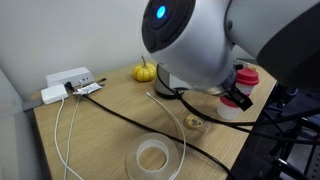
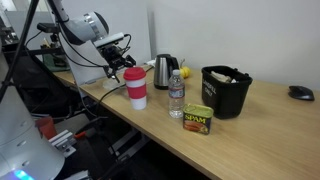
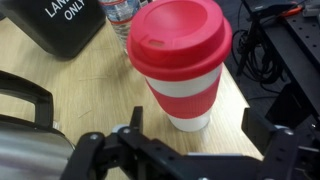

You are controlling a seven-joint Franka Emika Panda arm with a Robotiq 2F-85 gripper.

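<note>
A white reusable cup with a red lid and red band [image 3: 187,95] stands upright on the table in the wrist view. The same cup [image 2: 135,90] is near the table's front edge in the second exterior view. In the first exterior view, the arm hides part of the cup [image 1: 229,111]. My gripper is open, its dark fingers [image 3: 93,150] spread wide at the lower left and right of the wrist view. The cup appears ahead between them, with no contact visible.
A metal kettle [image 3: 30,135] is close on the left of the wrist view. A bottle [image 2: 177,92], a Spam tin [image 2: 197,119] and a black bin [image 2: 226,94] stand along the table. A clear tape roll [image 1: 153,157] and cables lie on the wood; a small pumpkin [image 1: 144,72] sits behind.
</note>
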